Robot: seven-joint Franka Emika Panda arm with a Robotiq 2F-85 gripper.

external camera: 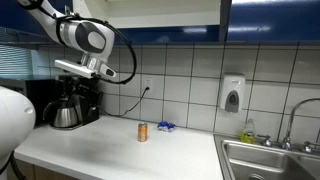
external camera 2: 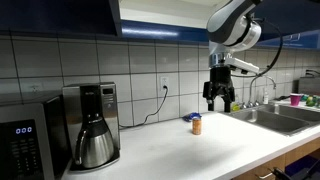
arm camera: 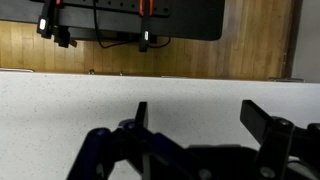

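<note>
My gripper is open, its black fingers spread wide with nothing between them. Beneath it in the wrist view is bare white counter (arm camera: pixel 60 105), close to the front edge. From the second exterior view, the gripper (external camera 2: pixel 218 99) hangs well above the counter. An orange can (external camera: pixel 142 132) stands upright on the counter, apart from the gripper. Behind it, near the tiled wall, lies a small blue item (external camera: pixel 166 126), too small to make out.
A coffee maker with a steel carafe (external camera 2: pixel 97 145) stands beside a microwave (external camera 2: pixel 30 140). At the other end are a sink (external camera: pixel 262 160), faucet (external camera: pixel 290 125) and green bottle (external camera: pixel 249 131). A dispenser (external camera: pixel 231 92) hangs on the wall. Mid-counter is mostly clear.
</note>
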